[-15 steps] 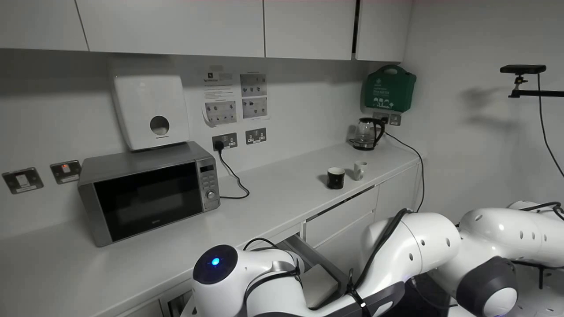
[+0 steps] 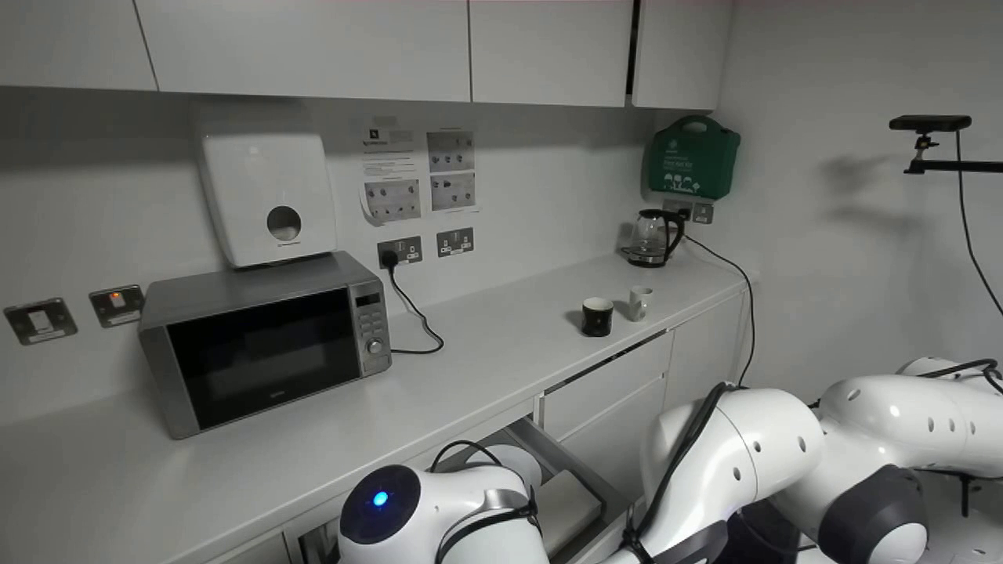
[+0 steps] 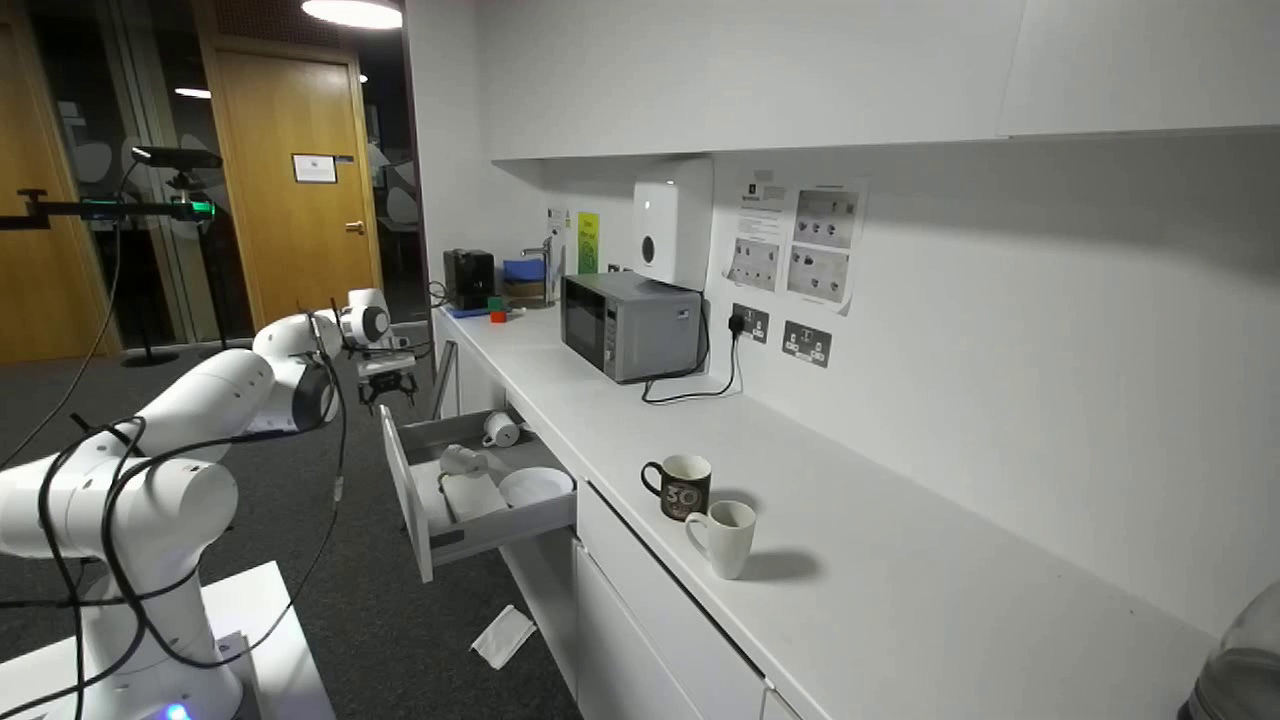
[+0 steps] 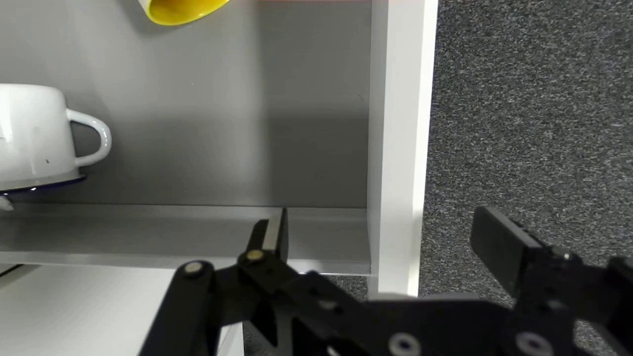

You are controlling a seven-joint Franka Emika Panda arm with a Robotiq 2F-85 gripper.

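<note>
A grey drawer (image 3: pixel 422 439) stands pulled out below the counter, with crockery inside. In the wrist view, its white front panel (image 4: pixel 403 118) runs down between the two fingers of my open gripper. One finger (image 4: pixel 276 234) is over the drawer's side wall, and the other (image 4: pixel 501 249) is over the carpet beyond the panel. Exterior view 2 places my gripper (image 3: pixel 387 386) near the panel's far end. Whether the fingertips reach below the panel's top edge, I cannot tell. No contact shows. Exterior view 1 hides the gripper below the arm.
Inside the drawer lie a white mug (image 4: pixel 32 136), a yellow-lined cup (image 4: pixel 184 9) and a white bowl (image 3: pixel 536 485). On the counter are a microwave (image 2: pixel 268 338), a black mug (image 2: pixel 596 318), a white mug (image 2: pixel 640 304) and a kettle (image 2: pixel 650 239). Carpet lies clear beyond the drawer front.
My arm's wrist end sits lower in exterior view 1 than a second ago, uncovering more of the drawer and a white dish in it. The counter objects have not moved.
</note>
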